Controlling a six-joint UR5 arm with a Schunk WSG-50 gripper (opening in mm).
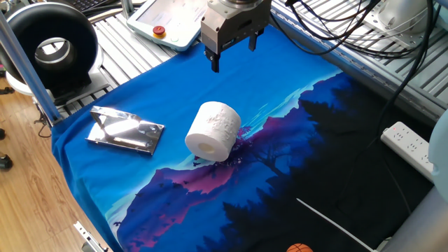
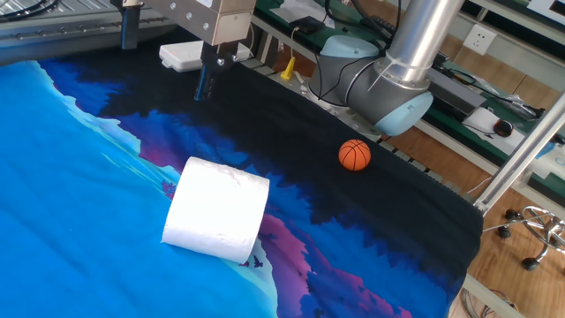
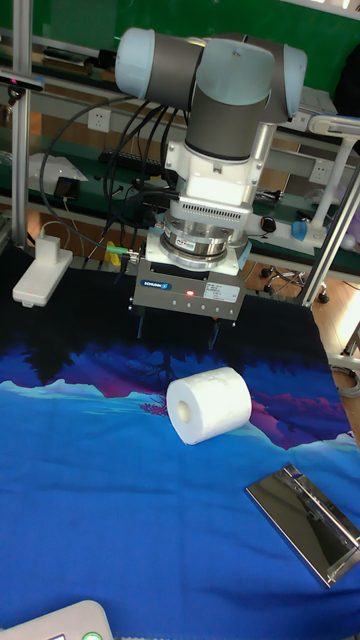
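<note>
A white toilet paper roll (image 1: 213,131) lies on its side on the printed cloth, near the middle; the end with its core hole shows in exterior view 3, on the roll (image 3: 210,405). Left of it in exterior view 1 is a shiny metal holder (image 1: 126,134) with a flat plate and a raised part along one edge; exterior view 3 has this holder (image 3: 304,523) at lower right. My gripper (image 1: 234,59) hangs in the air above the cloth, apart from the roll. Its two fingers stand wide apart, open, with nothing between them, as the gripper (image 2: 168,64) also shows in exterior view 2.
An orange mini basketball (image 2: 354,155) rests on the dark part of the cloth. A white power strip (image 1: 409,149) lies by the table edge. A teach pendant (image 1: 168,22) with a red button and a black round object (image 1: 52,49) stand beyond the cloth. Around the roll the cloth is clear.
</note>
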